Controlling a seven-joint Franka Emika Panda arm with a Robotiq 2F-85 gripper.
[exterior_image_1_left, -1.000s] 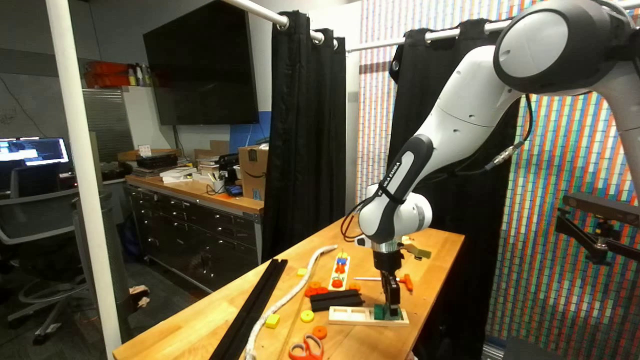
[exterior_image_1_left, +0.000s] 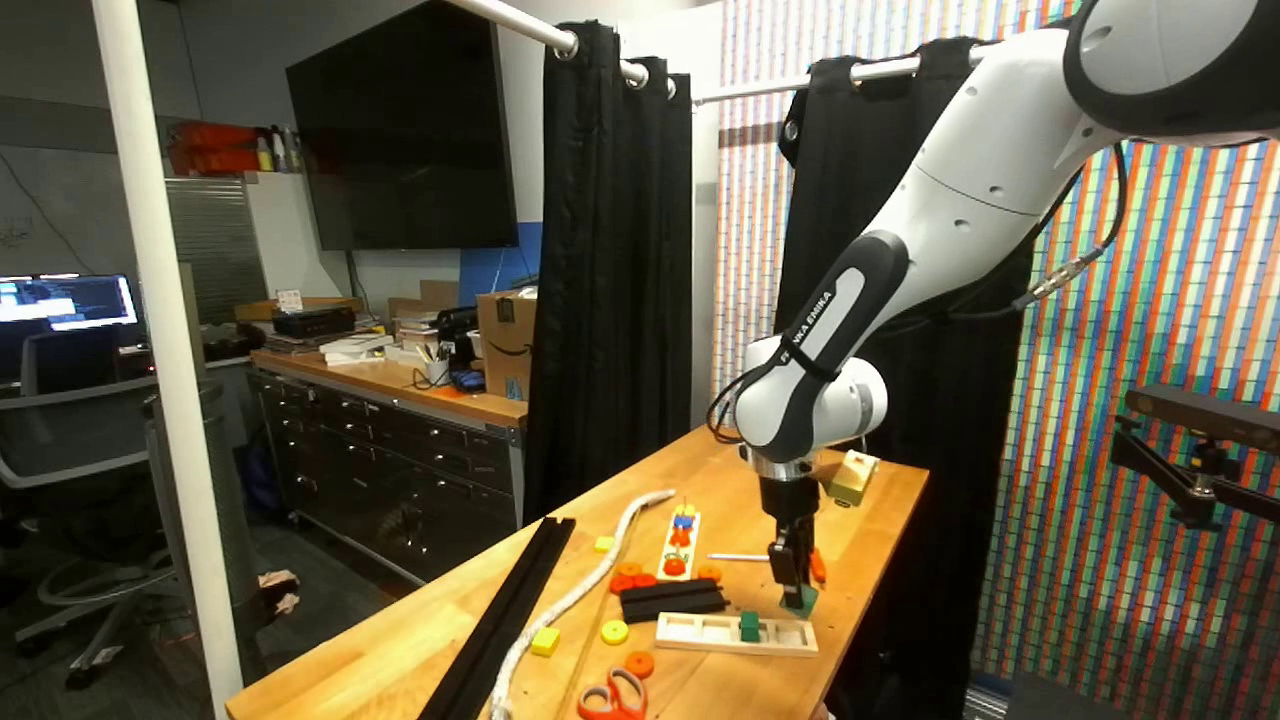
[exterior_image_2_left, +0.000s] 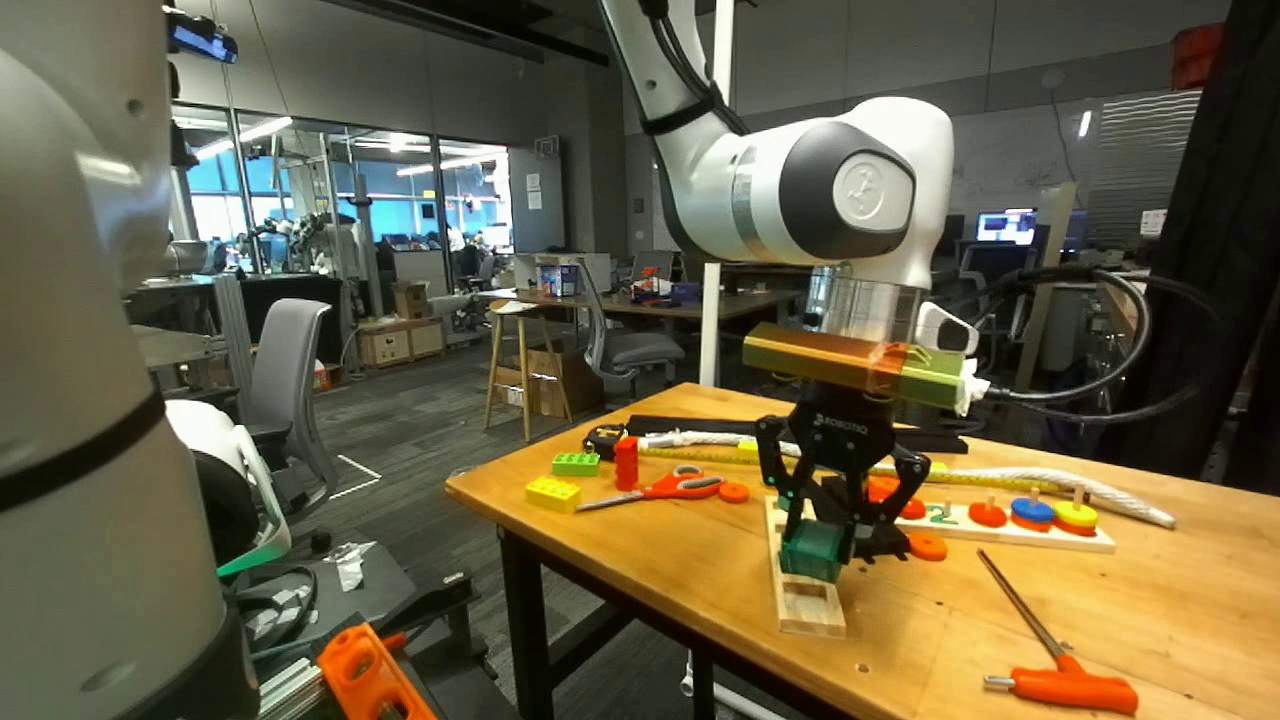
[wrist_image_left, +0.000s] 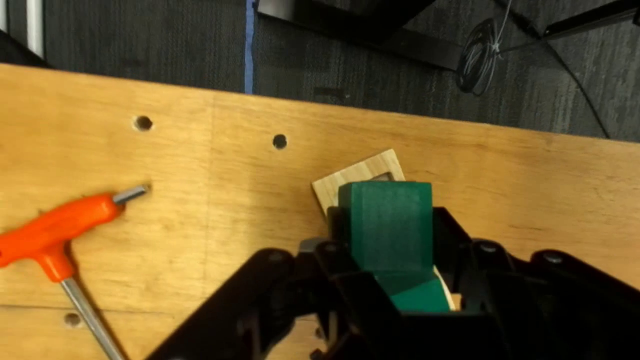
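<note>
A dark green block (wrist_image_left: 391, 228) is clamped between the fingers of my gripper (exterior_image_1_left: 794, 590), which is shut on it. In exterior view 2, that held block (exterior_image_2_left: 812, 552) hangs tilted over the light wooden tray (exterior_image_2_left: 811, 617). Exterior view 1 shows the held block (exterior_image_1_left: 801, 601) above and behind the right end of the tray (exterior_image_1_left: 690, 643). A second green block (exterior_image_1_left: 750, 625) stands in a tray compartment right of the middle. In the wrist view, the second green block (wrist_image_left: 424, 298) shows below the held one, and most of the tray (wrist_image_left: 354, 178) is hidden.
An orange-handled hex key (wrist_image_left: 72, 231) lies beside the tray, towards the back. Black foam-like pieces (exterior_image_1_left: 672, 599), scissors (exterior_image_1_left: 613, 696), a ring-stacking board (exterior_image_1_left: 679, 552) and a white rope (exterior_image_1_left: 588, 584) lie around. The table edge (wrist_image_left: 336, 108) is close to the tray.
My gripper has lifted away from the tray and shifted slightly right and back, carrying a green block. The tray's right end is now uncovered, with the other green block still in it.
</note>
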